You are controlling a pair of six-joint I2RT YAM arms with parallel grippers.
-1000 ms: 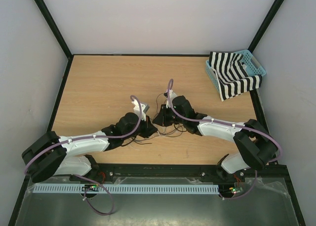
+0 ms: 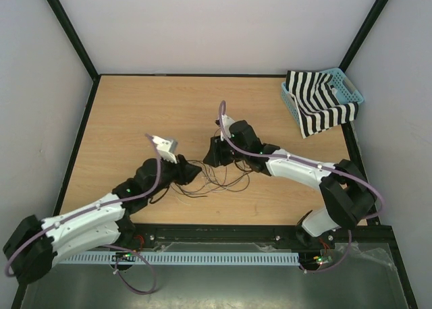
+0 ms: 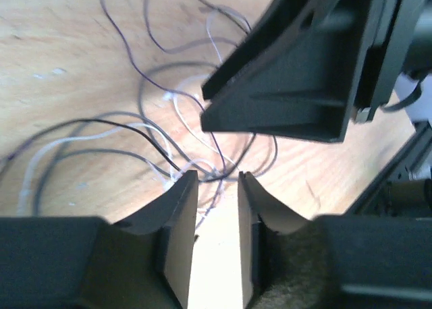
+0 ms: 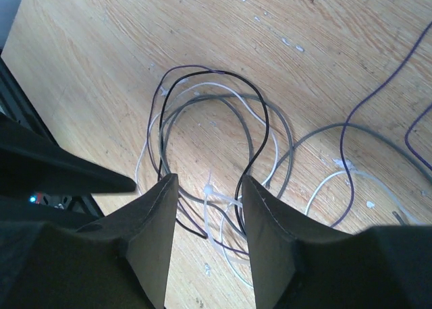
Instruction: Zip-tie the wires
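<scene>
A loose bundle of black, grey, white and purple wires (image 2: 231,186) lies looped on the wooden table below both grippers. In the right wrist view, a pale zip tie with a small white head (image 4: 208,189) is at the crossing of the wires; whether it closes fully round them, I cannot tell. My left gripper (image 2: 196,173) is open, its fingers (image 3: 179,218) apart with nothing held between them. My right gripper (image 2: 210,160) is also open and empty, with the wires showing beyond its fingertips. In the left wrist view, the dark right gripper hangs over the wires.
At the back right, a blue basket (image 2: 346,86) has a black-and-white striped cloth (image 2: 317,106) draped over it. The two grippers are close together. Bare table (image 2: 135,113) lies at the back and left.
The left gripper has opened and drawn back to the left, away from the right one. The right gripper has opened and shifted slightly left.
</scene>
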